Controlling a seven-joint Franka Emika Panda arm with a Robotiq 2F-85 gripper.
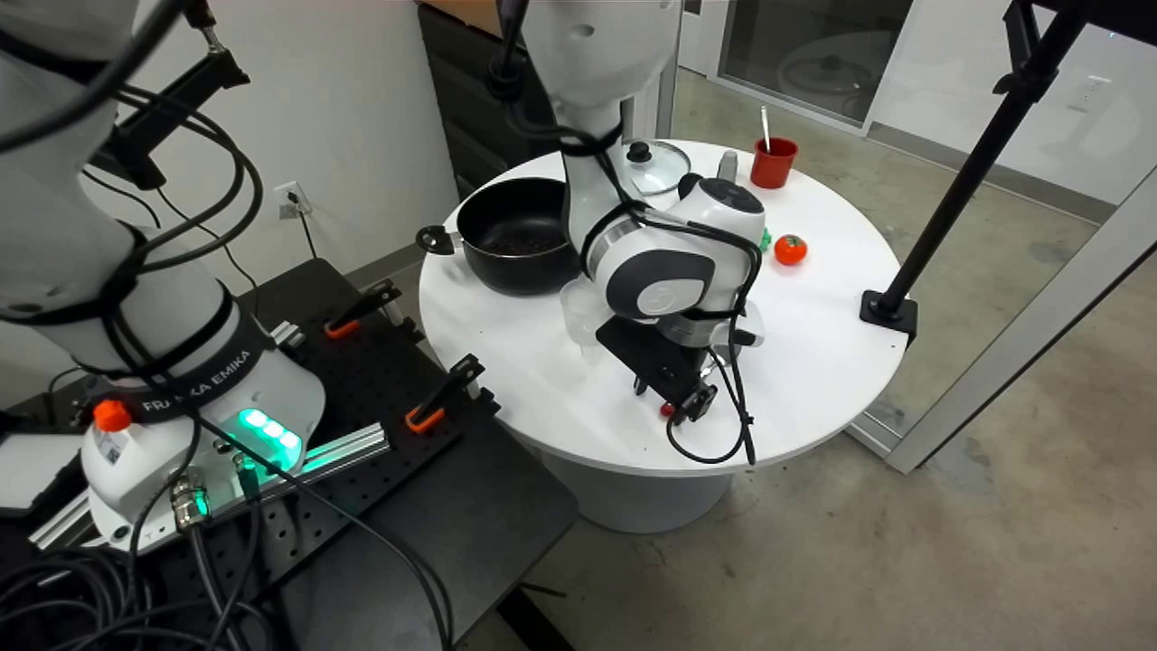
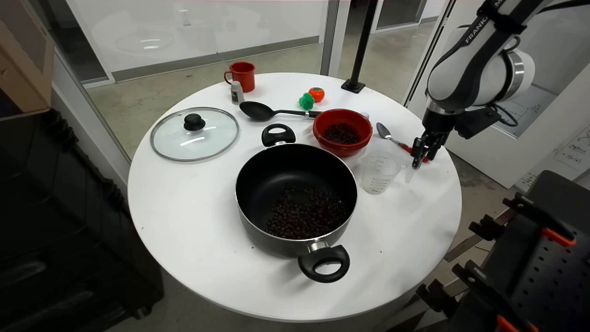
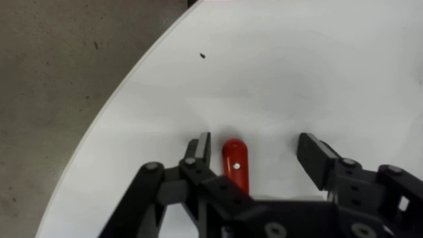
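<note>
A spoon (image 2: 383,130) with a red handle lies on the white round table (image 2: 182,221), close to its edge. In the wrist view my gripper is open, its fingers standing on either side of the red handle (image 3: 236,158). The handle is nearer the left finger, with a wider gap on the right; neither finger visibly touches it. Exterior view 2 shows the gripper (image 2: 421,155) low at the handle end. From exterior view 1, the arm covers most of the spoon and only a bit of red (image 1: 667,410) shows by the fingers.
Near the gripper stand a clear measuring cup (image 2: 380,172) and a red bowl (image 2: 343,148) of dark beans. A black pot (image 2: 243,218) holds more beans. Further off are a glass lid (image 2: 166,135), black ladle (image 2: 257,110), red mug (image 2: 243,77) and toy tomato (image 2: 316,94).
</note>
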